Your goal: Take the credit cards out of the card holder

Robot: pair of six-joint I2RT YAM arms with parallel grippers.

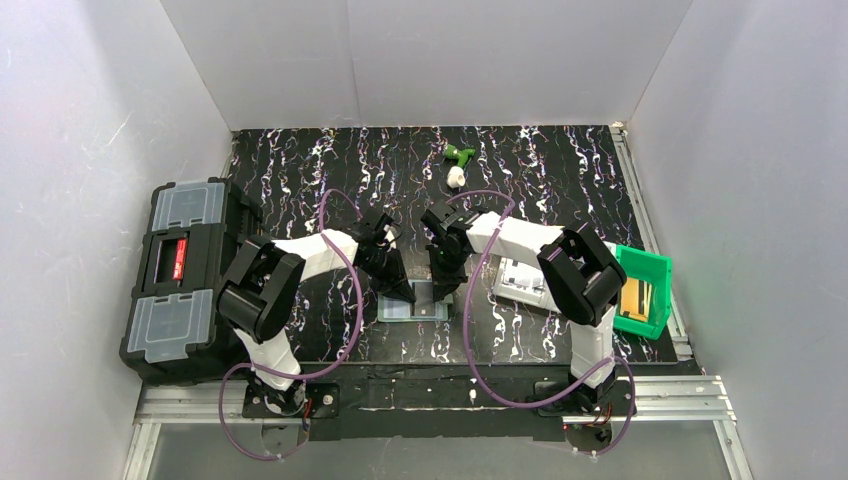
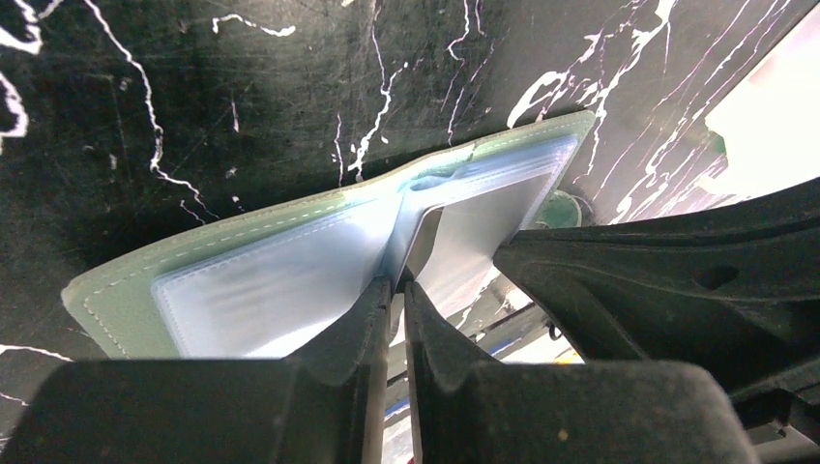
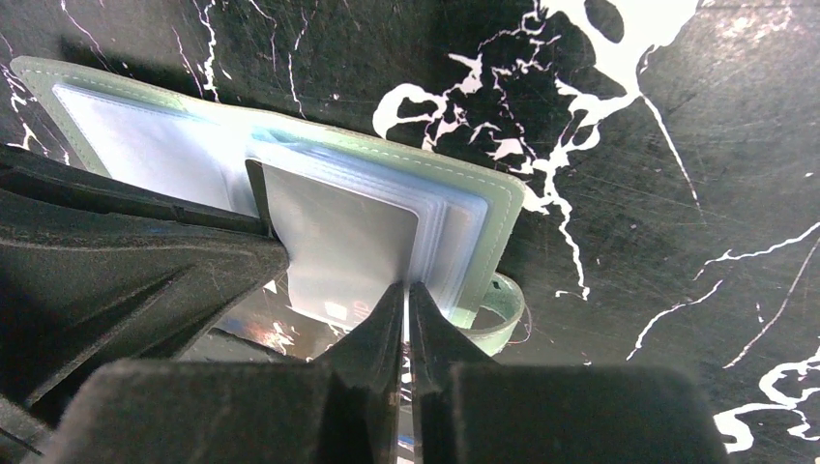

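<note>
The open card holder, pale green with clear pockets, lies flat near the table's front. In its right-hand clear pocket sits a grey card, its dark left edge showing in the left wrist view. My left gripper is shut, tips at that edge by the pocket's opening; whether thin plastic is pinched cannot be told. Fingertips of my right gripper are together at the card's right edge, against the clear pocket; nothing distinct shows between them. The back part of the holder is partly hidden behind both grippers.
A green basket and a white tray stand at the right, partly behind the right arm. A black toolbox is on the left. At the back lies a green and white object. The table's back left is clear.
</note>
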